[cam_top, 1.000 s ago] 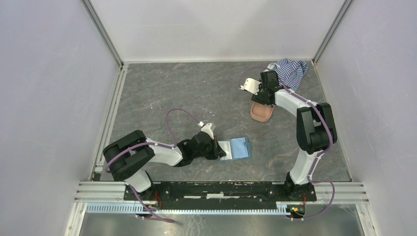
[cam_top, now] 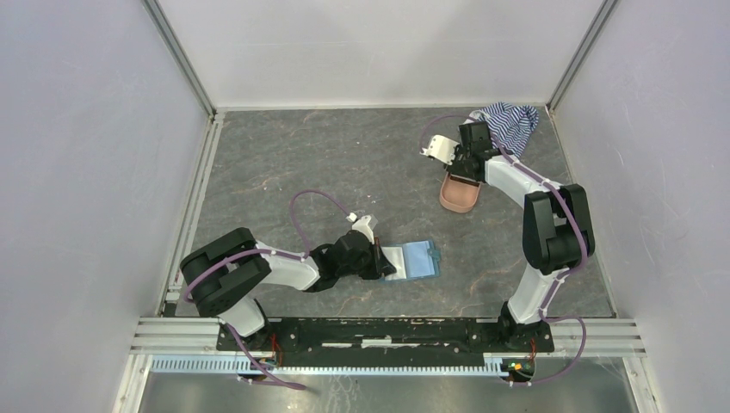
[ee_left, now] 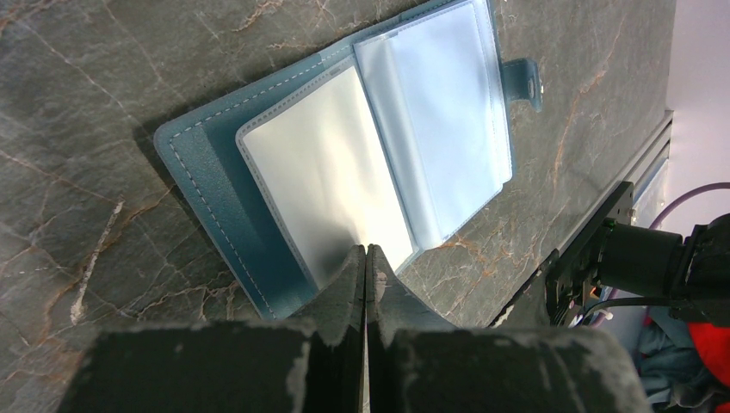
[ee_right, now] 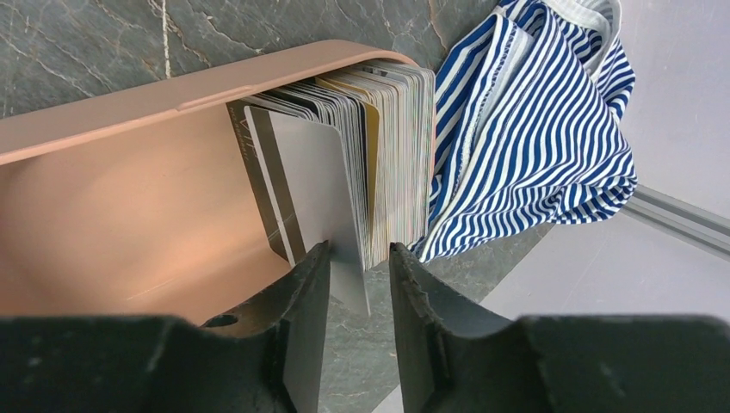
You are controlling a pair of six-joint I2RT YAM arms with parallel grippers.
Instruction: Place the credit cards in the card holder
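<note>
The blue card holder lies unfolded on the table, with a white sleeve and a pale blue sleeve. My left gripper is shut at the white sleeve's edge, nothing showing between its fingers. Upright in a pink box stands a tight row of credit cards. The front one, a silver card with a dark stripe, leans toward the box's empty part. Around its lower edge stands my right gripper, partly open. One finger overlaps the card's face; a gap shows before the other.
A blue-and-white striped cloth lies just beyond the box, by the wall. In the top view, the pink box sits at the back right; the grey table is bare at back left and back centre.
My right gripper has shifted slightly to the right in the top view, and a dark strip of the box's contents shows more. The left arm and the card holder have not moved.
</note>
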